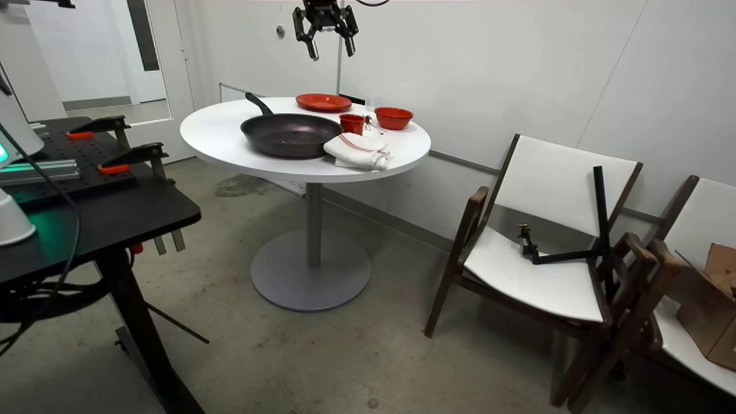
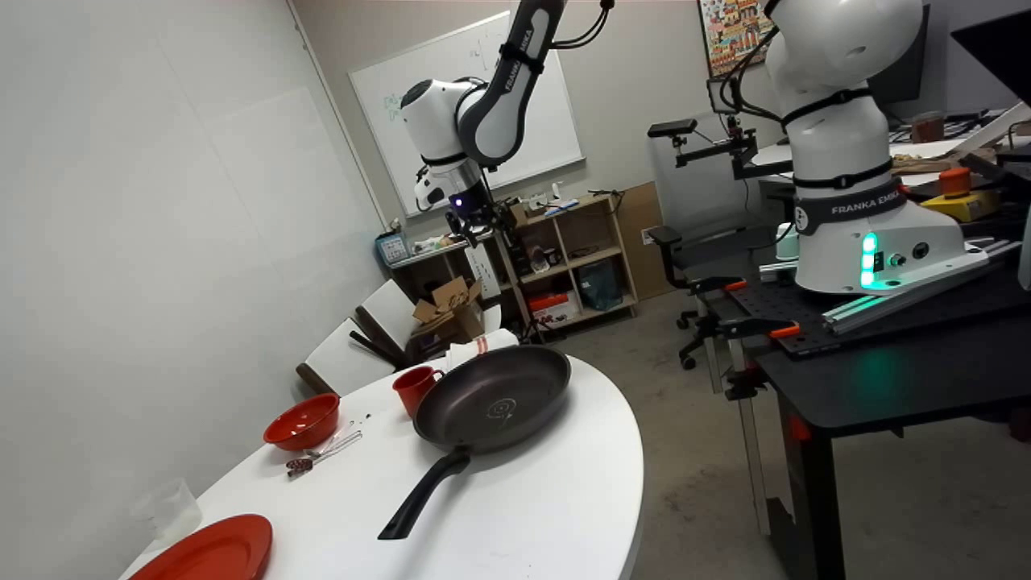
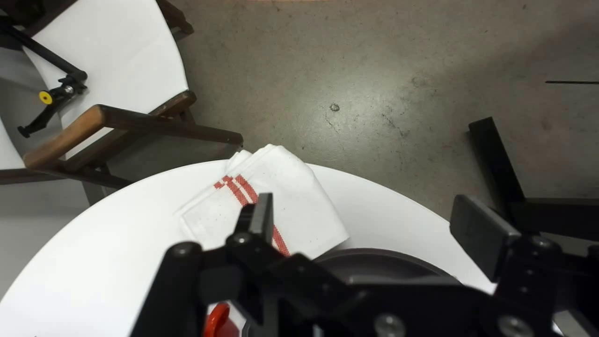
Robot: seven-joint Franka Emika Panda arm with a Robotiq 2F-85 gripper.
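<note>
My gripper (image 1: 332, 56) hangs open well above the round white table, its fingers spread and empty. In the wrist view one finger pad (image 3: 261, 216) overlaps the folded white towel with red stripes (image 3: 303, 208), though the towel lies far below on the table. Beside the towel sits a black frying pan (image 2: 498, 396), its handle (image 2: 423, 496) pointing away from the towel. A red mug (image 1: 352, 124) stands by the pan and towel. Farther along are a red bowl (image 1: 394, 118) and a red plate (image 1: 324, 102).
Utensils (image 2: 326, 453) lie near the bowl, and a clear cup (image 2: 169, 511) stands by the plate. The table's rim (image 1: 227, 160) has bare room around the pan. A wall runs behind, chairs (image 1: 538, 269) stand aside, and a black bench (image 1: 103, 214) is opposite.
</note>
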